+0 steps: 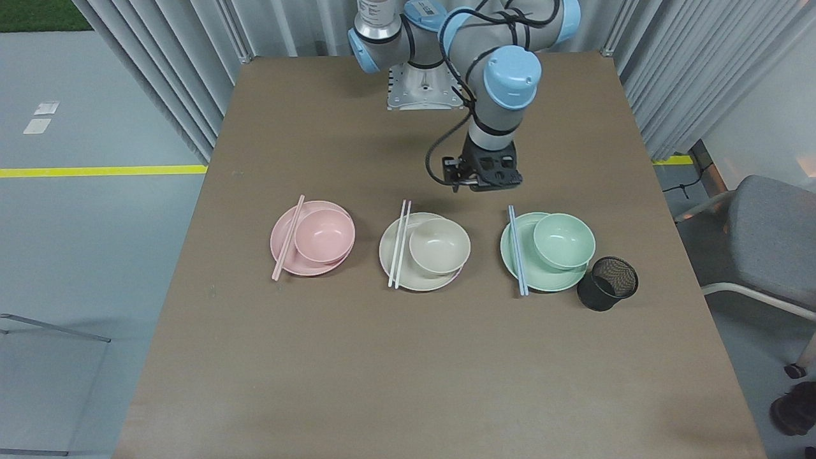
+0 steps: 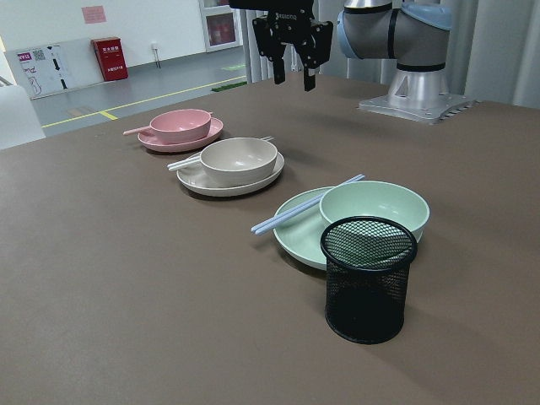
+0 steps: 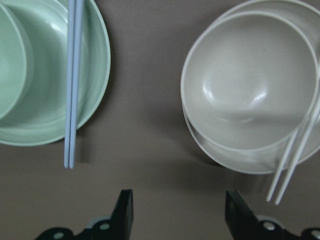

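Three place settings stand in a row: a pink bowl (image 1: pixel 325 234) on a pink plate with pink chopsticks (image 1: pixel 287 237), a white bowl (image 1: pixel 440 245) on a white plate with white chopsticks (image 1: pixel 399 243), a green bowl (image 1: pixel 563 241) on a green plate with blue chopsticks (image 1: pixel 517 251). A black mesh cup (image 1: pixel 607 284) stands beside the green plate. My gripper is open and empty, raised above the table behind the settings, between the white and green ones; the wrist view shows both from above.
The table (image 1: pixel 436 367) is clear in front of the row and on both sides behind it. The robot base (image 2: pixel 418 105) is at the back. A grey chair (image 1: pixel 772 245) stands off the right edge.
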